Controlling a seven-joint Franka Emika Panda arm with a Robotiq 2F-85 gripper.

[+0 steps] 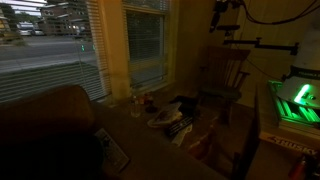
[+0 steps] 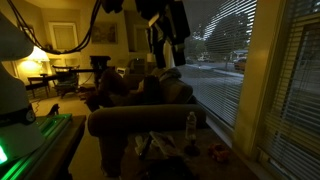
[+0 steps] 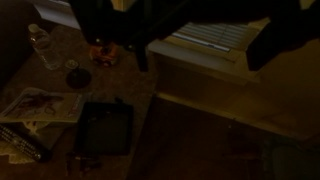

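My gripper shows as two dark fingers spread wide apart in the wrist view, with nothing between them. It hangs well above a small table. On the tabletop lie a black square tray-like object (image 3: 104, 128), a printed paper or magazine (image 3: 40, 104) and a dark remote-like object (image 3: 22, 142). A clear bottle (image 3: 42, 44) stands farther back, near a small dark round item (image 3: 78, 76) and a reddish item (image 3: 103, 53). In the second exterior view the gripper (image 2: 162, 48) is a dark shape above the table. Dim light hides much detail.
A sofa (image 2: 140, 121) borders the table, and windows with blinds (image 1: 45, 58) line the wall. A wooden chair (image 1: 222, 80) stands beyond the table. The wrist view's right side shows dark, mostly bare floor (image 3: 200, 140).
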